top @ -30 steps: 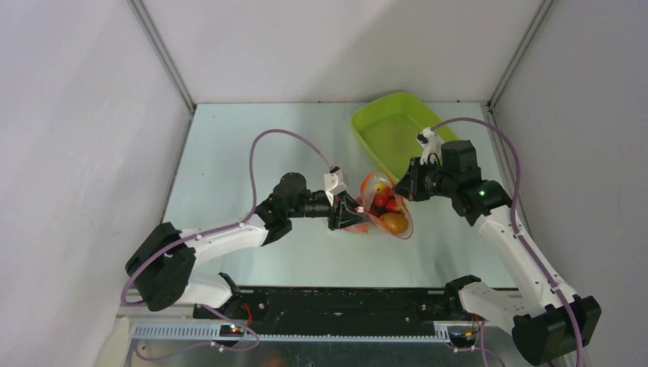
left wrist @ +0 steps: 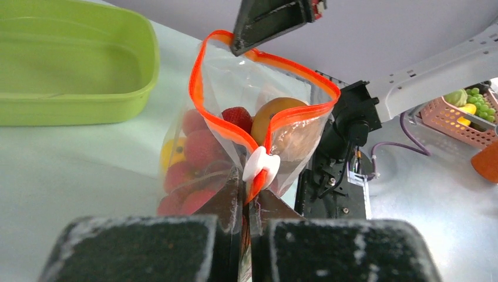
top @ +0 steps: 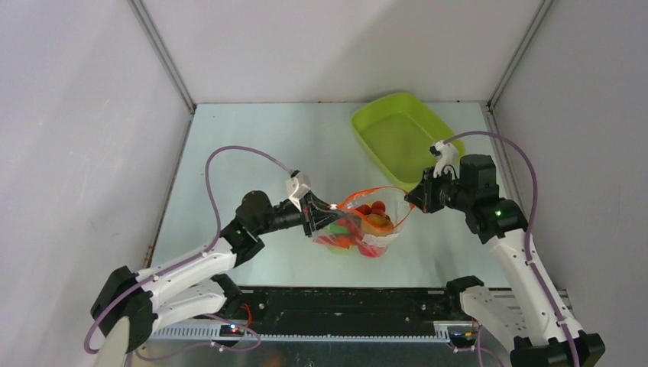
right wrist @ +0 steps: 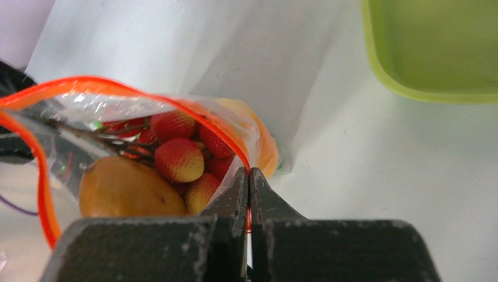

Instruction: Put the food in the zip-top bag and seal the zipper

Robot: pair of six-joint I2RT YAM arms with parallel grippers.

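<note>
The zip top bag (top: 363,237) with orange zipper rim holds red fruits (right wrist: 178,160), a strawberry (left wrist: 236,117) and a brown round food (right wrist: 126,191). My left gripper (top: 328,208) is shut on the bag's zipper end, just below the white slider (left wrist: 258,164). My right gripper (top: 409,200) is shut on the opposite side of the orange rim, as the right wrist view shows. The bag's mouth is spread wide between the two grippers.
An empty green bin (top: 390,134) stands at the back right, behind the bag. The table (top: 199,176) is clear to the left and back left.
The left gripper has moved left and slightly down in the top view, with the bag following. The right gripper has shifted a little toward the right and the front. The bag's mouth is stretched wider sideways.
</note>
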